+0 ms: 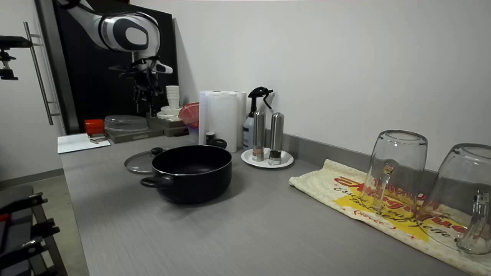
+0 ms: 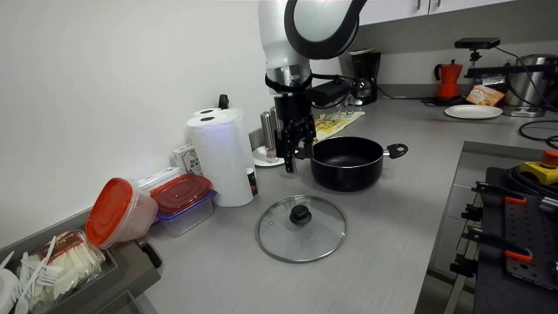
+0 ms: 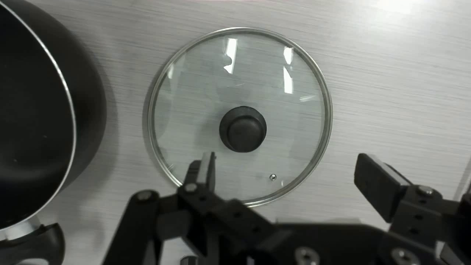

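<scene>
The glass lid [image 3: 194, 88] with its black knob [image 3: 243, 129] lies flat on the counter, seen from above in the wrist view. My gripper hangs above the counter, its fingers wide apart and nothing between them. In that view the knob sits up and left of the gap, and one finger [image 3: 207, 172] overlaps the lid's lower part. The black pot [image 2: 348, 170] stands empty beside the lid [image 2: 277, 243] in exterior view 2. From exterior view 1, the pot [image 1: 198, 184] partly hides the lid [image 1: 138, 161], and the gripper [image 1: 146, 108] hangs high behind them.
Paper towel rolls [image 2: 219, 157] and a plate with two steel grinders [image 1: 267, 161] stand along the wall. Food containers [image 2: 185, 209] and a cutlery tray [image 2: 112, 269] lie beyond the lid. Glass mugs [image 1: 396, 170] rest on a cloth. The counter's front stretch is clear.
</scene>
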